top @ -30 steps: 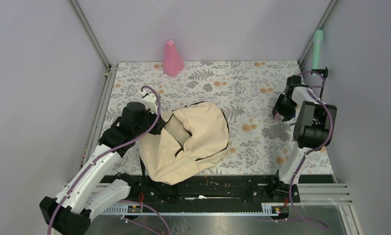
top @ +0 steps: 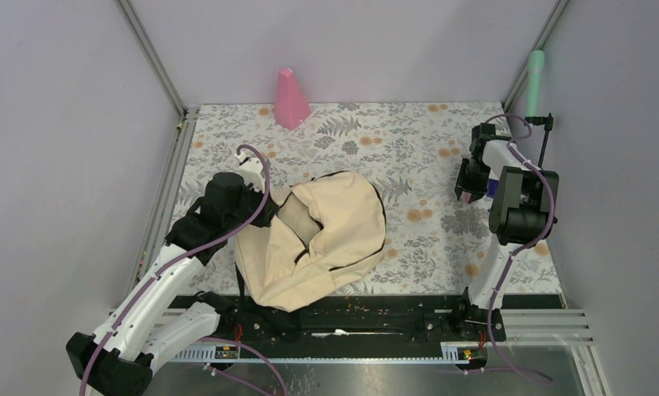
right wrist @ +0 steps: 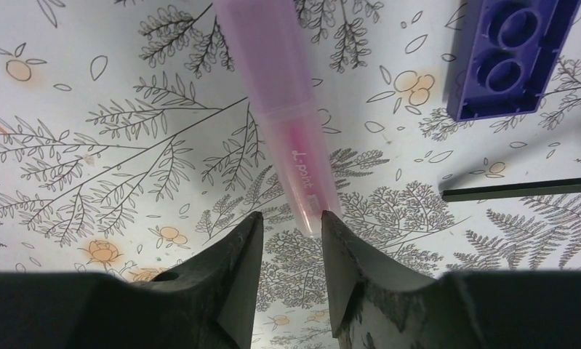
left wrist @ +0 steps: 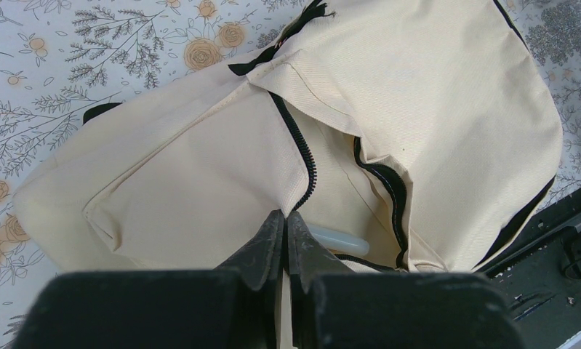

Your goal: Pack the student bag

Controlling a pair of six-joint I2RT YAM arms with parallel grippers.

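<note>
The cream bag point(top: 352, 216) lies on its side at the left of the table, its mouth partly open. My left gripper is shut on the zipped edge of its flap, which bunches at the fingertips. Inside the mouth shows a pale tube point(left wrist: 339, 241). At the right, my right gripper is part open above the table. A pink, see-through-capped pen point(right wrist: 283, 109) lies below it, the cap end reaching the right fingertip; whether they touch I cannot tell. Beside it are a purple building block point(right wrist: 511, 58) and a dark thin bar point(right wrist: 520, 189).
A pink tapered block point(top: 290, 101) stands at the table's back left edge. At the back right corner a green tube point(top: 535, 82) rises near a black stand. The patterned table point(top: 425, 165) is clear between bag and right arm.
The right arm has shifted slightly left, uncovering more of the purple block in the top view. The left arm and the bag have stayed still.
</note>
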